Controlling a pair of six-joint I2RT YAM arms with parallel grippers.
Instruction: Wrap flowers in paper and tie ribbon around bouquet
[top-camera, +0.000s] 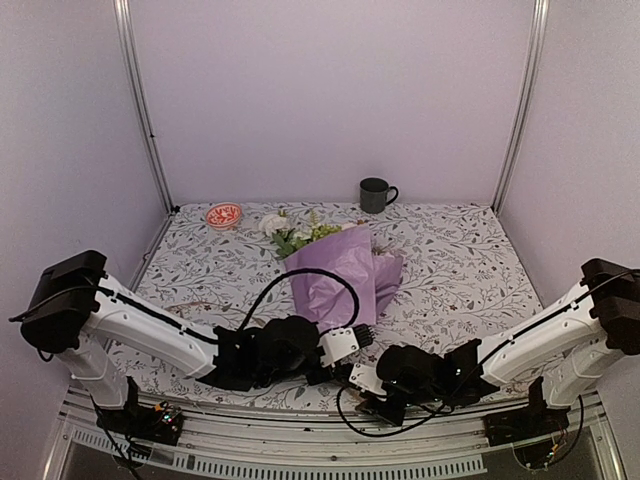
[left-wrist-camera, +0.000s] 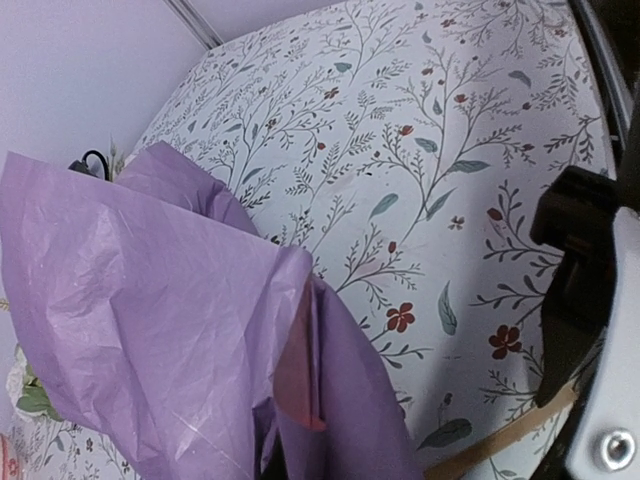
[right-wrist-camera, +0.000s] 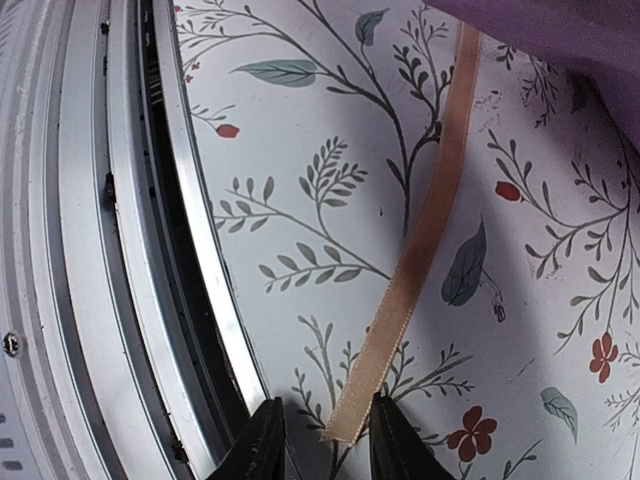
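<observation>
The bouquet lies mid-table, its purple wrap (top-camera: 335, 272) leaning over the flowers (top-camera: 300, 236). In the left wrist view the wrap (left-wrist-camera: 190, 320) fills the left half. My left gripper is shut, its dark tips among the folds at the bottom edge; whether paper is pinched between them is hidden. A flat tan ribbon (right-wrist-camera: 415, 255) runs out from under the wrap toward the table's front edge. My right gripper stands part open, its fingertips either side of the ribbon's loose end, which is not clamped.
The metal rail (right-wrist-camera: 200, 220) at the table's front edge runs close beside the right gripper. Both arms nearly meet at front centre. A dark mug (top-camera: 374, 195) and a red-and-white bowl (top-camera: 223, 215) stand at the back.
</observation>
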